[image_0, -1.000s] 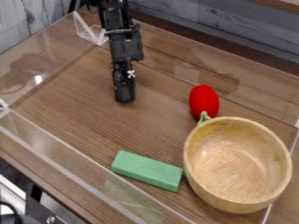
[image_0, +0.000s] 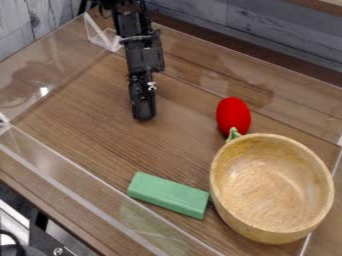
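Note:
The black gripper (image_0: 144, 108) hangs low over the middle-left of the wooden table, its tip at or just above the surface. It looks shut, with nothing visible between its fingers. To its right lies a red object (image_0: 234, 114) with a green end, apart from the gripper. A large tan bowl (image_0: 270, 210) sits at the lower right, and a green block (image_0: 167, 194) lies at the bottom, left of the bowl.
The left and centre of the table (image_0: 67, 120) are bare wood. A raised wall runs along the back right, and something pale and clear stands at the top left, behind the arm.

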